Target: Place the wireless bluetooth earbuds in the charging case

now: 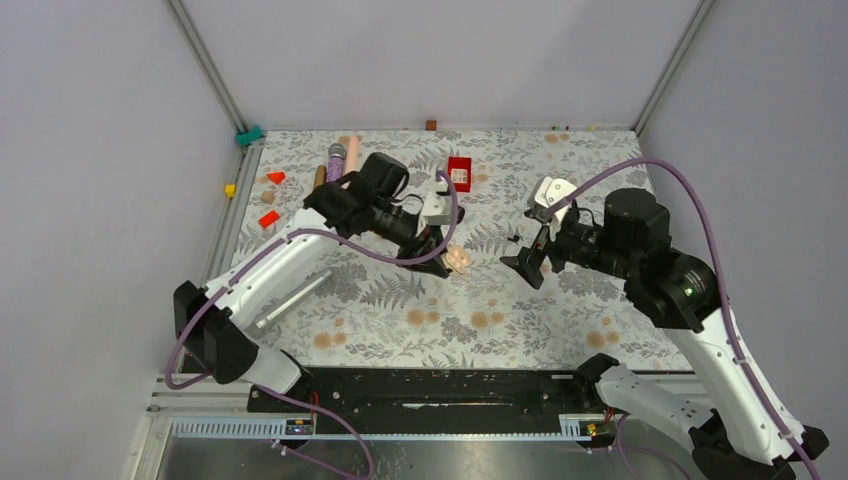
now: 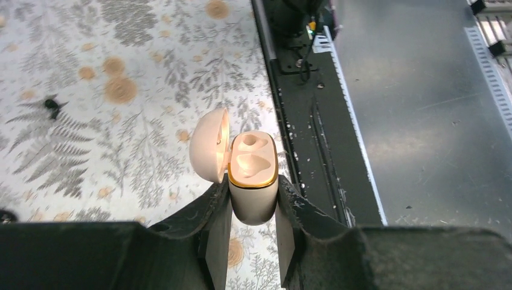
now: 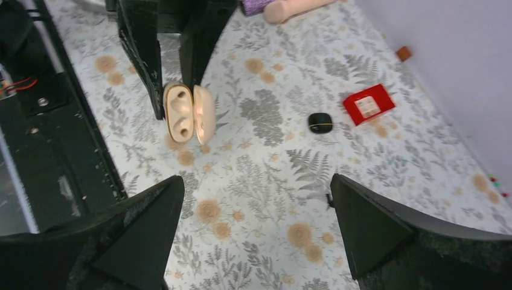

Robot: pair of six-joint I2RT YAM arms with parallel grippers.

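My left gripper is shut on the cream charging case, whose lid stands open and whose two slots look empty; the case also shows at the centre of the top view (image 1: 458,259) and in the right wrist view (image 3: 180,112). My right gripper (image 1: 527,262) is open, to the right of and apart from the case, with nothing between its fingers. A small black item (image 3: 330,200) lies on the table, partly behind a right finger; I cannot tell whether it is an earbud. A dark case-like object (image 3: 320,122) lies farther back.
A red box (image 1: 459,173) stands at the back centre. Rods and a purple microphone (image 1: 335,165) lie at the back left, with small red pieces (image 1: 268,219) beside them. A white tube (image 1: 300,300) lies front left. The right part of the patterned table is mostly clear.
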